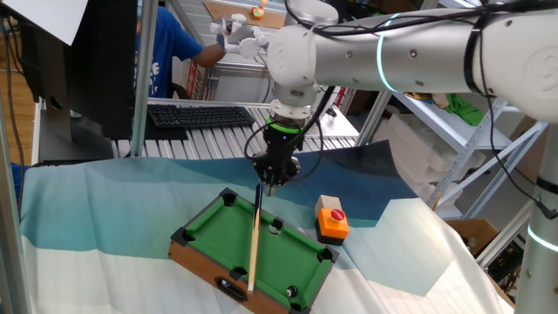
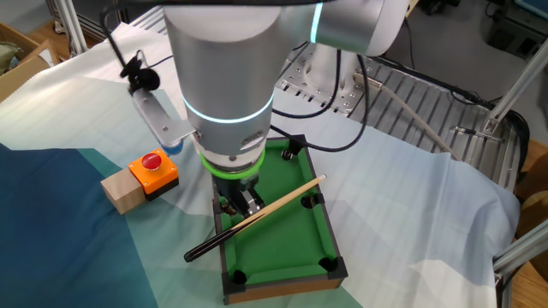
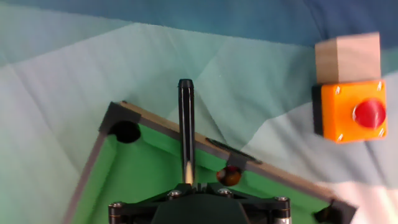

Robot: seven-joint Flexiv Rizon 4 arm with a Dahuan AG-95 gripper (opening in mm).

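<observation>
A cue stick (image 1: 255,240) with a black butt and pale wooden shaft lies across the small green pool table (image 1: 218,235). Its butt (image 3: 186,112) sticks out past the table's wooden rim in the wrist view. My gripper (image 1: 270,189) hangs above the cue near the butt end, pointing down. Its fingers appear drawn together in a narrow tip, with no object visible between them. From the other side, the gripper (image 2: 250,210) appears close to the cue (image 2: 274,205); whether they touch is unclear. The gripper's own body hides part of the shaft in the wrist view.
An orange box with a red button (image 1: 332,223) stands beside the table, touching a wooden block (image 2: 123,190). A dark ball (image 1: 292,290) sits near one end of the green felt. Cloth around the table is mostly clear. A monitor (image 1: 74,78) and keyboard (image 1: 200,116) stand behind.
</observation>
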